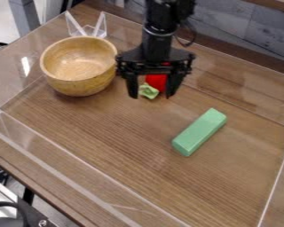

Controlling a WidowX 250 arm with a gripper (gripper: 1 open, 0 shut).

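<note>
My gripper (152,80) hangs over the upper middle of the table, its two dark fingers pointing down around a red object (156,82) with green leaves (149,91), which looks like a strawberry. The fingers stand apart; whether they touch it I cannot tell. The red object is partly hidden behind the gripper.
A tan bowl (85,75) stands at the upper left, just left of the gripper. A green block (201,132) lies at the right. The front and middle of the table are clear.
</note>
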